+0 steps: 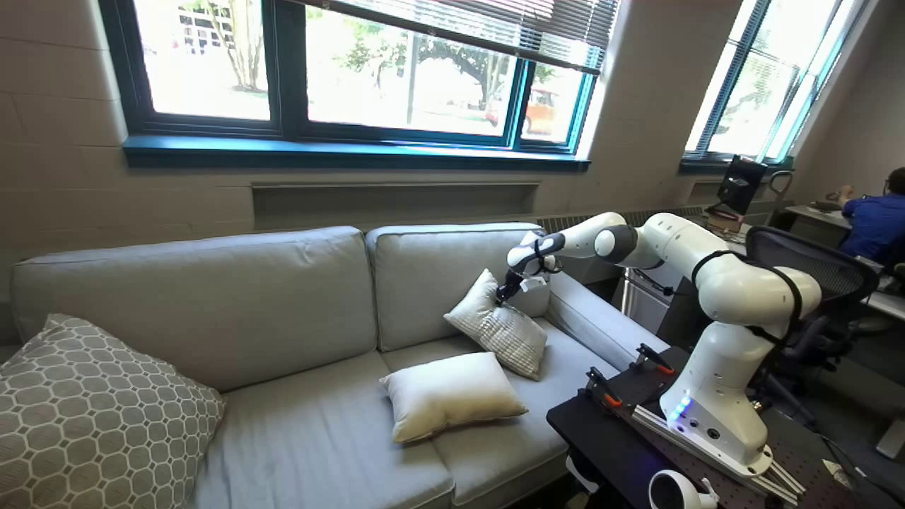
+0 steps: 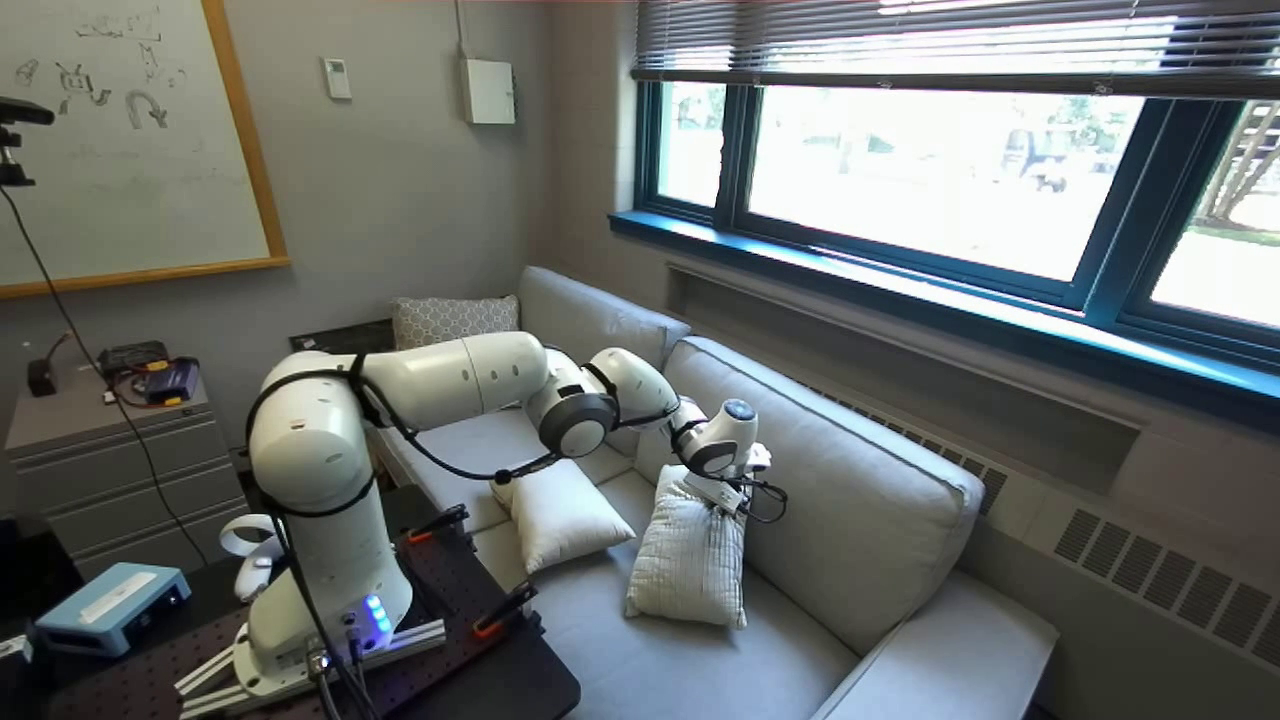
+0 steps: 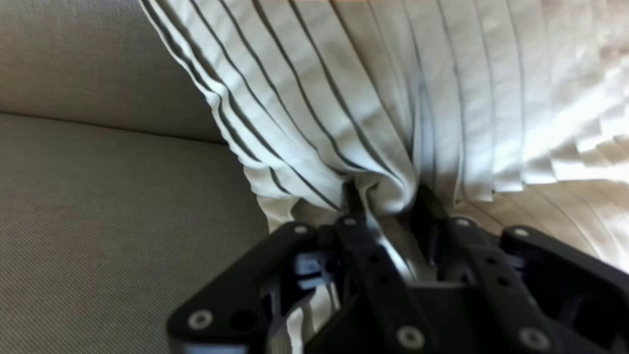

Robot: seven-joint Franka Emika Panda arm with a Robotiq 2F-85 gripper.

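Observation:
A pale pleated pillow (image 1: 506,331) leans on the sofa's backrest near the right armrest. My gripper (image 1: 502,298) is at its upper edge. In the wrist view, folds of the pleated cloth bunch up between the black fingers of the gripper, which stand partly apart; whether they are tight on it cannot be told. Pleats fan out from that spot. A plain cream pillow (image 1: 454,393) lies flat on the seat, in front and to the left. The arm's wrist hides the gripper in exterior view 2, over the top of the pleated pillow (image 2: 693,558).
At the sofa's far left sits a patterned grey pillow (image 1: 102,416). The grey backrest (image 1: 450,271) rises right behind the gripper, and the armrest (image 1: 598,322) is to the right. Bare seat (image 1: 331,433) lies between the patterned and cream pillows.

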